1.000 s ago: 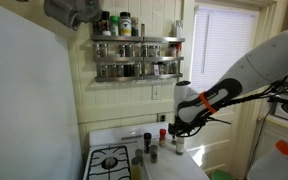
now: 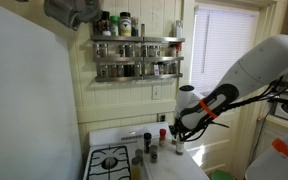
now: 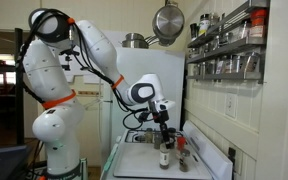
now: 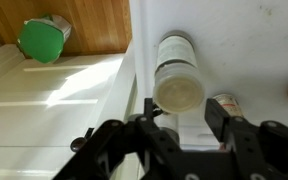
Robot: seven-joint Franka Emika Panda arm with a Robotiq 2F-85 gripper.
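A jar (image 4: 177, 50) with a pale, round lid stands on the white counter, its label partly visible in the wrist view. My gripper is shut on the jar at its lid, with one dark fingertip on each side. From the second exterior view, the pale-labelled jar (image 3: 164, 157) is upright, directly below the gripper (image 3: 165, 139). The first exterior view shows the same jar (image 2: 180, 147) at the counter's right side, under the gripper (image 2: 178, 138). Whether its base touches the counter is too small to tell.
Several small bottles, including a dark one (image 2: 147, 142), stand left of the jar. A stove (image 2: 109, 163) lies farther left. Loaded spice shelves (image 2: 139, 70) run along the wall above. A green-lidded container (image 4: 44, 38) stands off the counter on brown flooring.
The arm's wrist has shifted slightly in the first exterior view. The jar and the bottles on the counter look about where they were.
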